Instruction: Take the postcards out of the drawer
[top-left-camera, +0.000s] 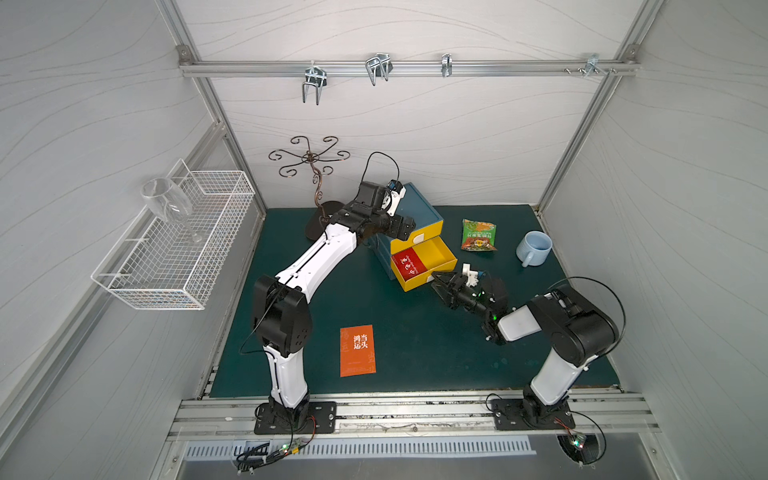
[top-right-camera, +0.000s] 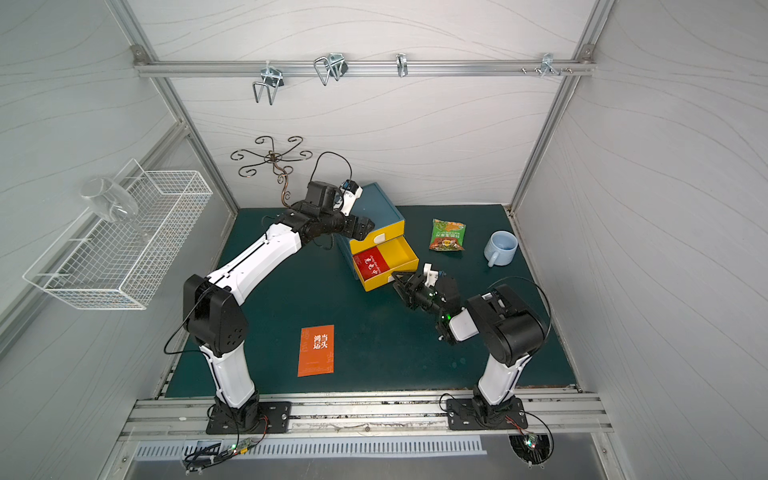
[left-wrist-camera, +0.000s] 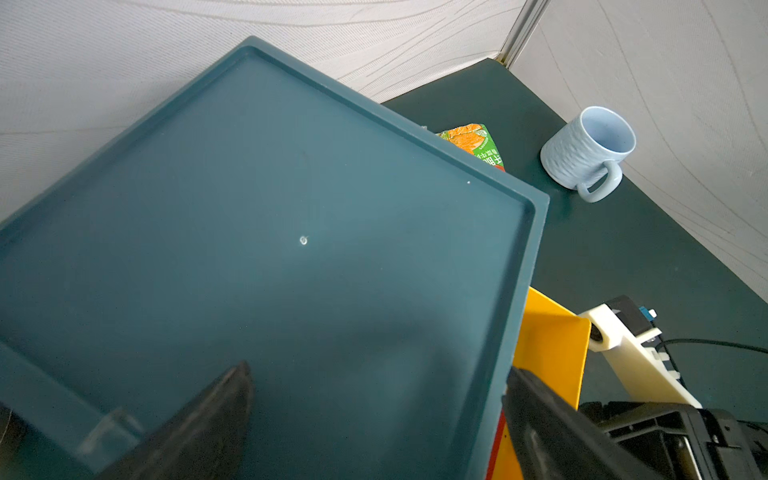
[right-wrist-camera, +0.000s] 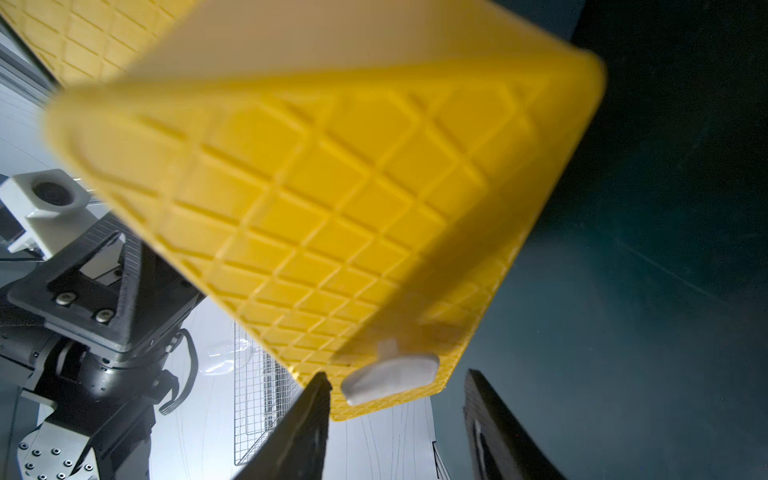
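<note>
The small drawer cabinet (left-wrist-camera: 320, 176) has its lower yellow drawer (top-left-camera: 436, 254) pulled out, with a red postcard pack (top-left-camera: 408, 262) lying inside. My left gripper hangs open over the blue top, with nothing seen between its fingers. My right gripper is at the drawer's front, its fingers spread either side of the pale handle (right-wrist-camera: 389, 378) in the right wrist view. An orange card (top-left-camera: 357, 352) lies on the table at front left.
A green snack packet (top-left-camera: 478, 236) and blue mug (top-left-camera: 534, 248) stand to the right. A wire basket (top-left-camera: 172, 256) hangs on the left wall; a metal stand (top-left-camera: 312, 160) is behind the left arm. The front middle of the table is clear.
</note>
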